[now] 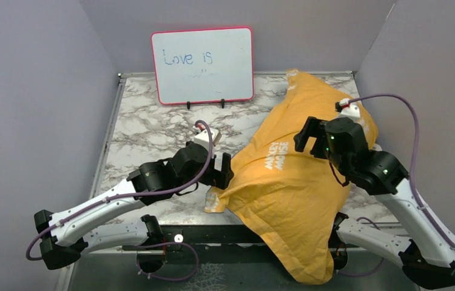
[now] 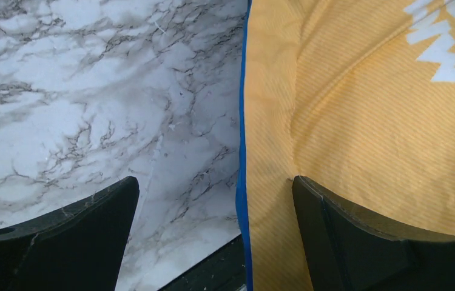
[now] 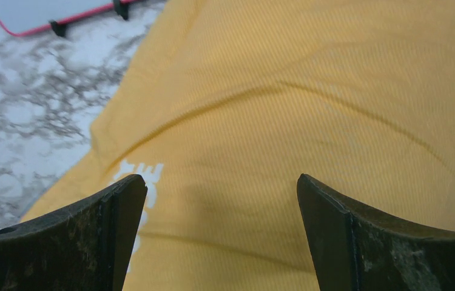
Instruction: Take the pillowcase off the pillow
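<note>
Orange side up, the pillow in its pillowcase [image 1: 310,182] lies slantwise on the right half of the table, its near end hanging over the front edge. White lettering marks the cloth, and a thin blue border [image 2: 242,151] runs down its left edge in the left wrist view. My left gripper [image 1: 224,171] is open at that left edge; one finger [image 2: 346,242] is over the cloth, the other over bare marble. Above the middle of the pillowcase my right gripper stands open, with no cloth pinched between its fingers. The pillowcase's opening cannot be made out.
A whiteboard [image 1: 202,66] with handwriting stands at the back of the table. The marble table [image 1: 146,133] is clear on the left. Grey walls [image 1: 25,121] close in both sides, and a dark rail [image 1: 213,234] runs along the front.
</note>
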